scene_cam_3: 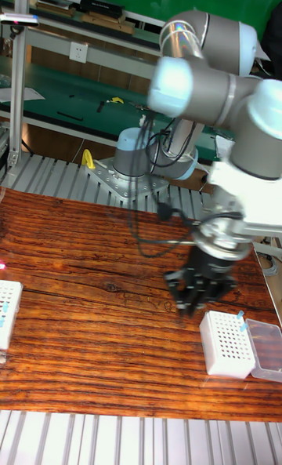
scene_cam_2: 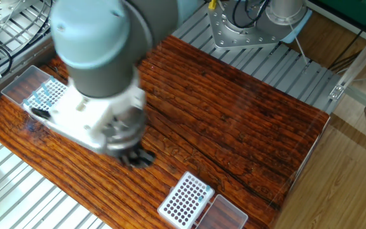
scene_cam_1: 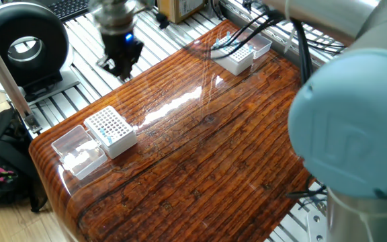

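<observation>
Motion blurs my black gripper (scene_cam_1: 121, 69) (scene_cam_2: 140, 159) (scene_cam_3: 190, 304), which hangs in the air above the table. Whether its fingers are apart, or have anything between them, does not show. One white rack with rows of round holes (scene_cam_1: 116, 142) (scene_cam_2: 186, 198) (scene_cam_3: 225, 357) sits near a table corner, with a few blue pieces in its holes. The gripper is clear of this rack, up and to its side. A second white rack (scene_cam_1: 237, 66) (scene_cam_2: 46, 95) (scene_cam_3: 7, 313) stands at the table's other end, with several blue pieces standing in it.
Clear open lids (scene_cam_1: 79, 151) (scene_cam_2: 226, 215) (scene_cam_3: 267, 348) lie beside the racks. Glossy wood (scene_cam_1: 207, 154) between the racks is bare. Dark cables (scene_cam_3: 150, 252) dangle from the arm. A large black ring-shaped object (scene_cam_1: 24, 23) stands beyond the table.
</observation>
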